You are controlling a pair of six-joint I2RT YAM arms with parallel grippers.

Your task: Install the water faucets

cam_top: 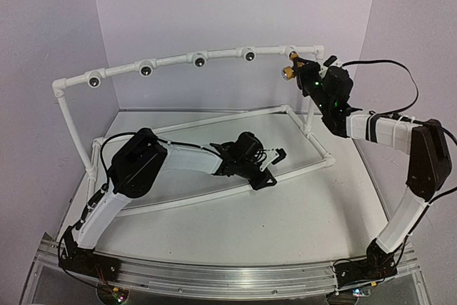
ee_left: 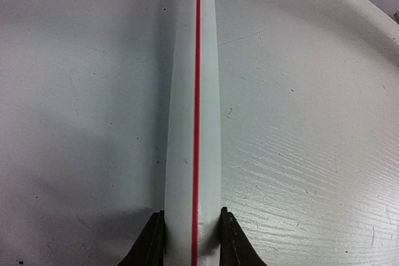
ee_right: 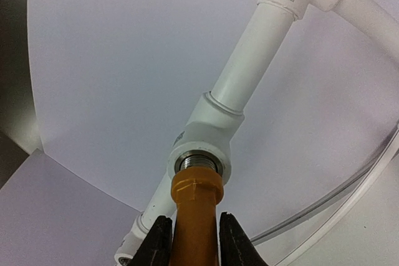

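A brass-coloured faucet [ee_right: 197, 216] stands with its threaded end at the mouth of a white tee fitting [ee_right: 215, 123], some silver thread showing between collar and socket. My right gripper is shut on the faucet's body, a black finger on either side. From above, the brass faucet [cam_top: 288, 73] shows at the right end of the upper pipe, partly covered by the right gripper [cam_top: 300, 67]. My left gripper is shut around the white lower front pipe [ee_left: 209, 104] with its red stripe. In the top view the left gripper [cam_top: 270, 169] sits low at that pipe's middle.
Along the upper rail [cam_top: 171, 60] several other tees, such as this left one [cam_top: 93, 79], face forward with dark open sockets. The left arm [cam_top: 189, 161] lies across the lower frame. Bare white board [cam_top: 300, 223] spreads in front of the frame.
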